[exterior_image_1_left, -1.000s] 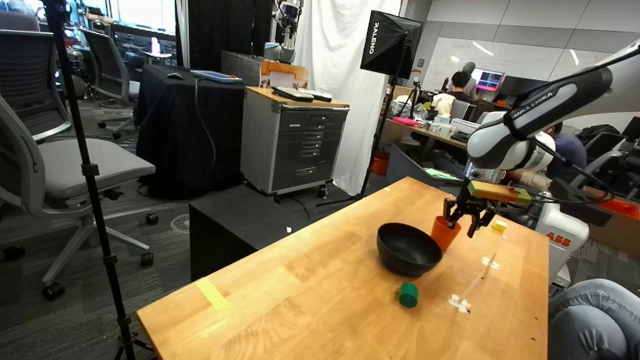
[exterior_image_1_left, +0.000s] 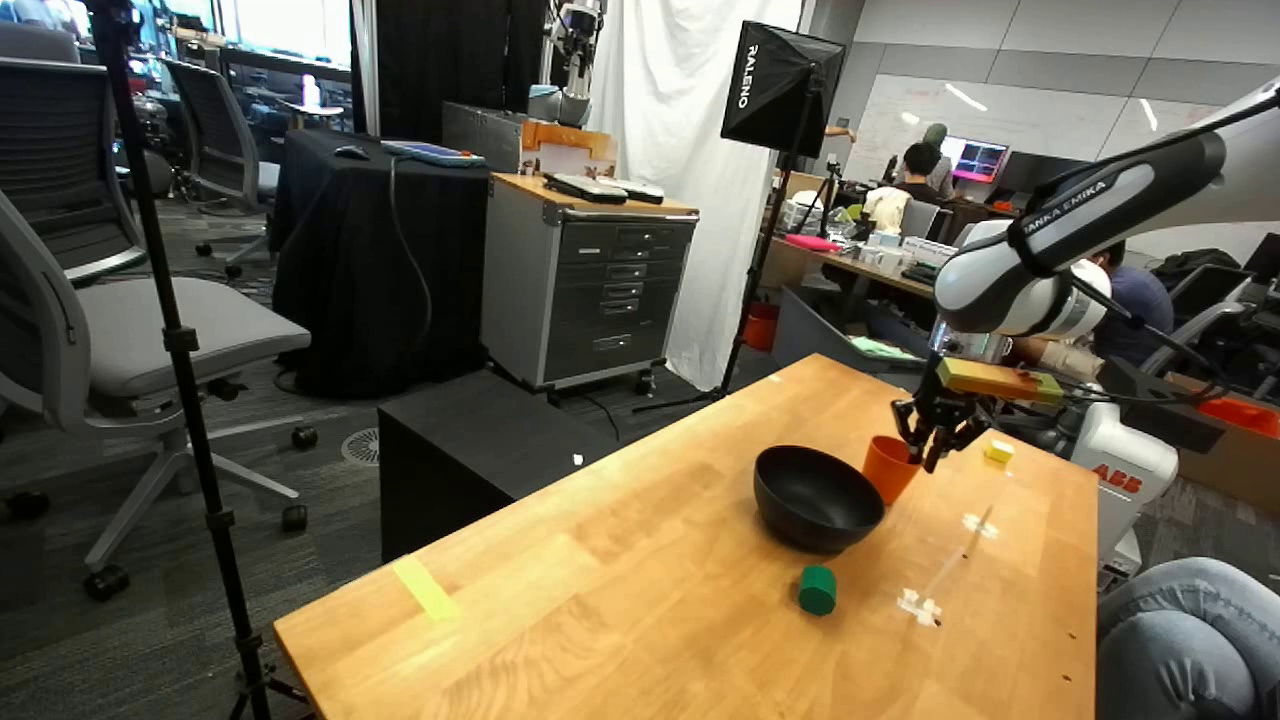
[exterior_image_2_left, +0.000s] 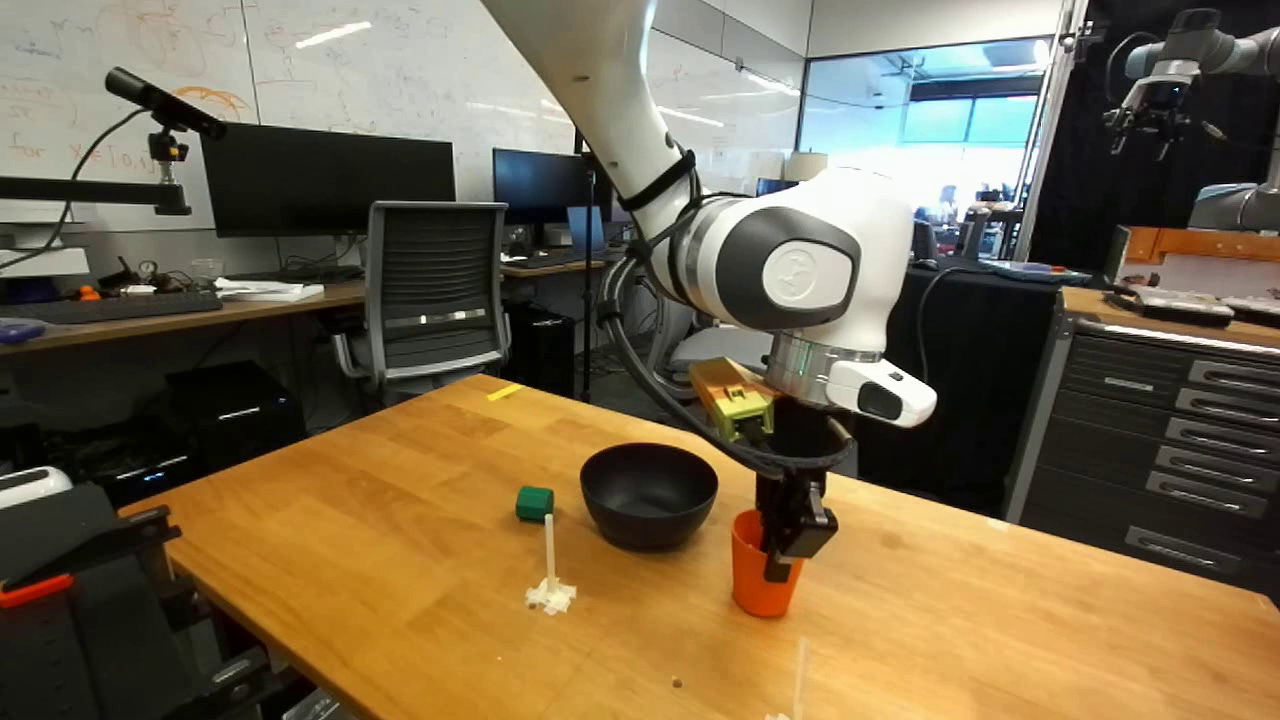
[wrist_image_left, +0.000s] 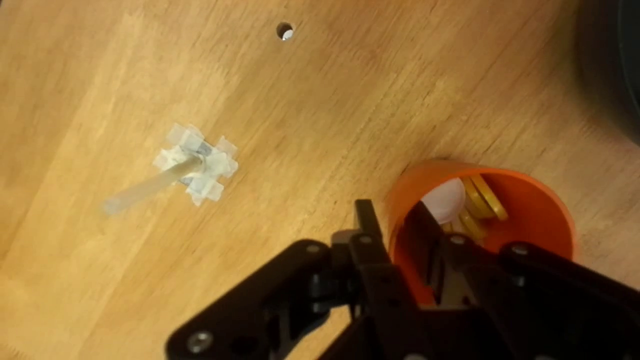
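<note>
An orange cup (exterior_image_1_left: 885, 470) stands upright on the wooden table beside a black bowl (exterior_image_1_left: 816, 498). My gripper points down at the cup's edge, one finger inside and the other outside. The cup's wall lies between the fingers, with some gap still showing, so the gripper is partly open. Inside the cup (wrist_image_left: 543, 201) the wrist view shows a pale round piece (wrist_image_left: 445, 201) and several yellow discs (wrist_image_left: 489, 197). A green block (exterior_image_2_left: 534, 503) lies on the table near the bowl.
A thin pale peg (exterior_image_2_left: 549, 546) rises from a taped base; a second peg (wrist_image_left: 156, 185) stands near the cup. A small yellow block (exterior_image_1_left: 999, 450) sits beyond the gripper. Much of the table (exterior_image_1_left: 576, 588) is bare.
My gripper's fingers have come closer together, the outer one moving in toward the cup. Bowl and green block have stayed where they were.
</note>
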